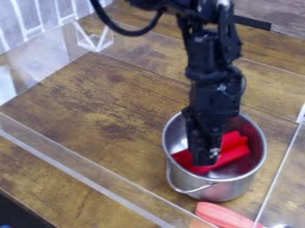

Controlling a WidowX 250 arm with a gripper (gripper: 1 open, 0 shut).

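My gripper [205, 140] reaches down into a silver metal bucket [215, 188] at the right of the wooden surface. Inside the bucket is a red object [233, 151], partly covered by the dark gripper fingers, which look close around it. Exactly how they grip it is hard to see.
A pink-red object [220, 215] lies outside the bucket at the bottom right. The wooden surface [89, 116] to the left is clear. Clear plastic edges run along the left side, and a white bracket [93, 37] stands at the upper left.
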